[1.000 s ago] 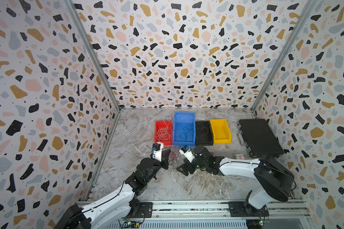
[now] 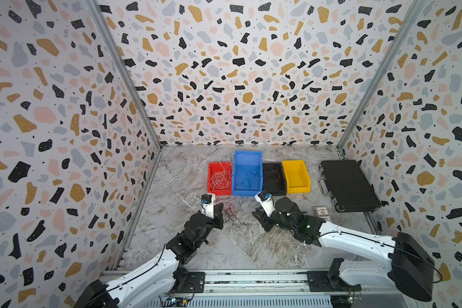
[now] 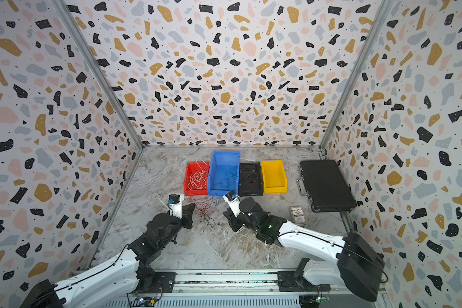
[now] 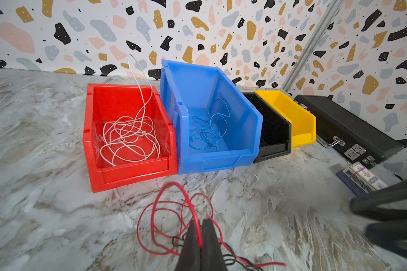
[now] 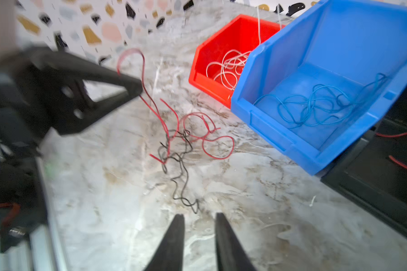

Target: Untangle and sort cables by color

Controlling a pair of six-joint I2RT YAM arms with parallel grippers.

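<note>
My left gripper is shut on a red cable (image 4: pixel 190 205), raised in a loop from a tangle of red and black cable (image 5: pixel 183 178) on the table. My right gripper stands to the right of the tangle, part open and blurred, nothing seen between its fingers. Behind, the red bin (image 4: pixel 99 176) holds white cables, the blue bin (image 4: pixel 221 160) blue cable, and the black bin (image 5: pixel 370 189) some red cable. The yellow bin (image 4: pixel 303 135) looks empty.
A black case (image 2: pixel 349 184) lies at the right, with a small flat box (image 3: pixel 297 215) in front of it. The table is clear left of the red bin and in front of the tangle.
My right gripper has risen and moved right, away from the tangle. My left gripper has shifted slightly left.
</note>
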